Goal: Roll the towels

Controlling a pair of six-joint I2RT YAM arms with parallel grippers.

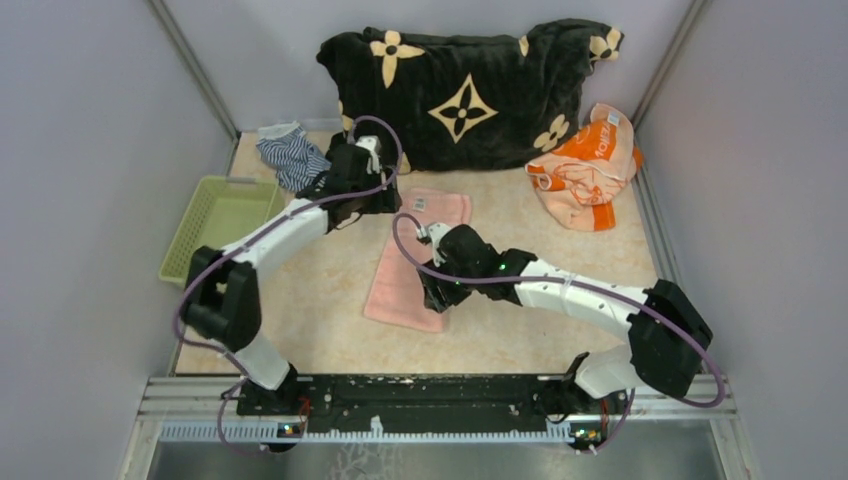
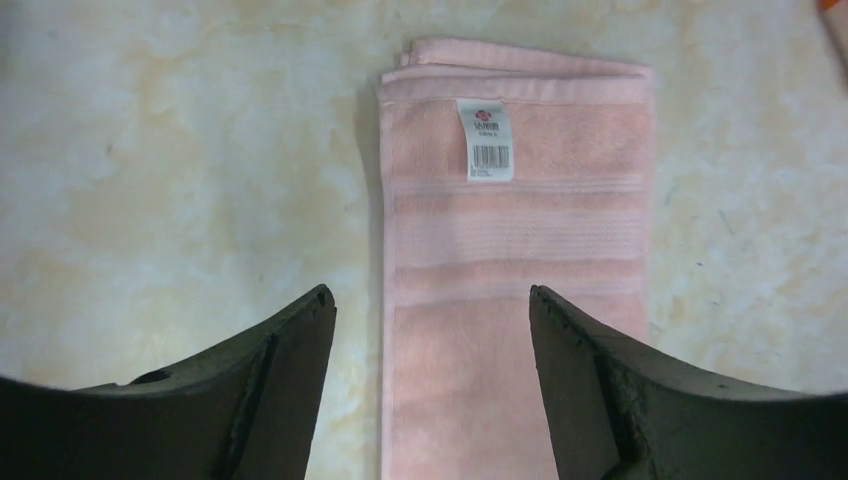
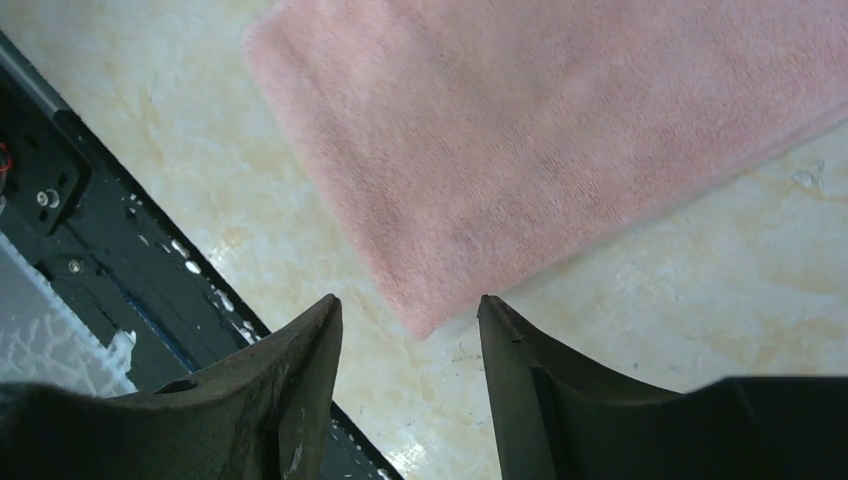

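Observation:
A folded pink towel (image 1: 402,280) lies flat as a long strip in the middle of the table. Its far end, with a white label (image 2: 488,140), shows loose layered edges in the left wrist view. My left gripper hangs above the towel's far left side, its fingers spread with nothing between them. Over the near right corner of the pink towel (image 3: 470,180) is my right gripper, open and empty; that corner lies flat between its fingers in the picture. Part of the towel's right side is hidden under the right arm in the top view.
A green basket (image 1: 215,183) stands at the left. The striped cloth (image 1: 292,160) lies at the back left, a black patterned cloth (image 1: 420,110) along the back, an orange and peach towel (image 1: 585,170) at the back right. Bare table surrounds the pink towel.

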